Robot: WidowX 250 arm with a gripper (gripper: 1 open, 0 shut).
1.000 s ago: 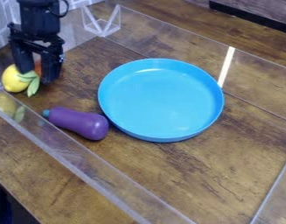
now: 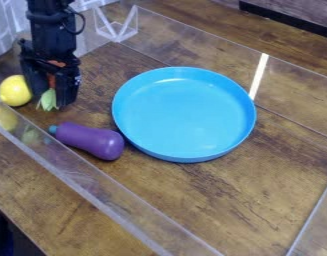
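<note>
My black gripper point(image 2: 48, 78) is low at the upper left, over an orange object with green leaves point(image 2: 48, 99), probably a toy carrot, which it mostly hides; it looks open. A yellow round object point(image 2: 15, 91) lies just left of it. A purple toy eggplant point(image 2: 87, 140) lies below. A large empty blue plate point(image 2: 183, 113) sits at the centre.
Clear plastic walls point(image 2: 126, 205) border the wooden work area on several sides. The wood right of and below the plate is free.
My gripper has shifted slightly right, and the leafy object beneath it has moved right with it, away from the yellow object, which is now more exposed.
</note>
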